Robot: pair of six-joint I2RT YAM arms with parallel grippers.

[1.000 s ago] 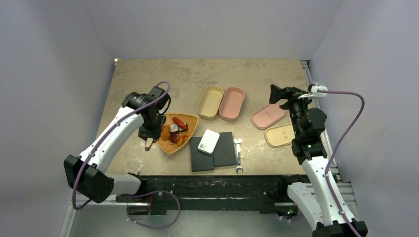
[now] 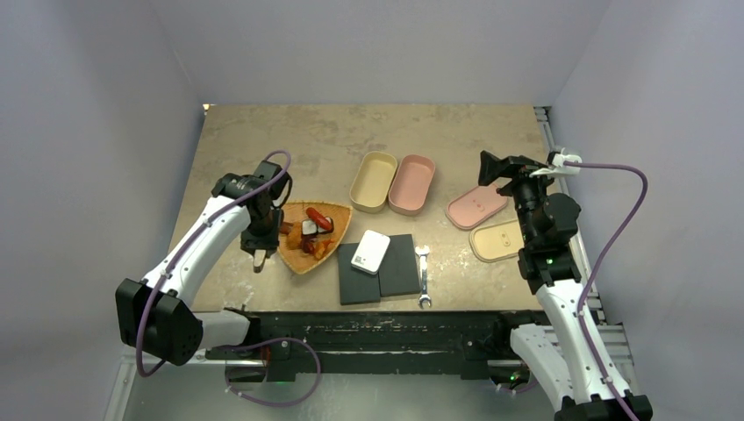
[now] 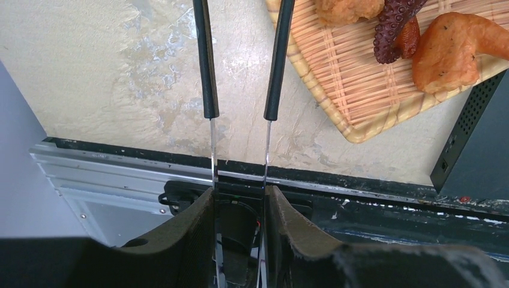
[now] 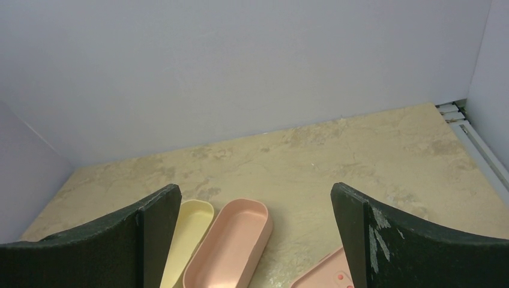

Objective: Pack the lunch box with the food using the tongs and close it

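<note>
My left gripper has metal tongs with black tips (image 3: 208,78) between its fingers. The tongs' two arms stand apart, with no food between the tips. They hang over bare table, left of the triangular woven basket (image 3: 354,132), which holds fried chicken (image 3: 447,51), a piece of octopus (image 3: 390,30), a sausage (image 2: 318,218) and other food. Right of the basket, a yellow box (image 2: 374,181) and a pink box (image 2: 411,185) stand open and empty. On the right, my right gripper is open with nothing between its fingers, above the pink lid (image 2: 476,206).
A yellow lid (image 2: 497,241) lies below the pink one, partly under the right arm. At the front middle are two dark grey panels (image 2: 400,266), a white device (image 2: 370,253) and a wrench (image 2: 424,276). Most of the table's back is clear.
My left gripper has shifted a little to the left with the tongs, beside the basket. The right arm and the boxes have stayed put.
</note>
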